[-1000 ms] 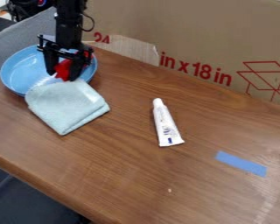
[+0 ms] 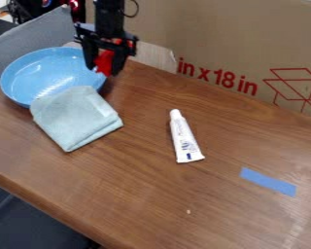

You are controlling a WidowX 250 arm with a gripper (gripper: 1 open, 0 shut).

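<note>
My black gripper (image 2: 105, 57) is at the top left, shut on a red object (image 2: 104, 62) above the right rim of a blue bowl (image 2: 42, 70). The red object is partly hidden by the fingers. A folded pale blue cloth (image 2: 75, 119) lies on the wooden table just in front of the bowl, and a white tube (image 2: 185, 135) lies near the middle.
A blue strip (image 2: 267, 181) lies at the right. A cardboard wall (image 2: 224, 44) stands along the back, and a grey surface is at the back left. The front of the table (image 2: 158, 204) is clear.
My gripper has moved up and to the right with the red object, from over the middle of the bowl to its back right rim.
</note>
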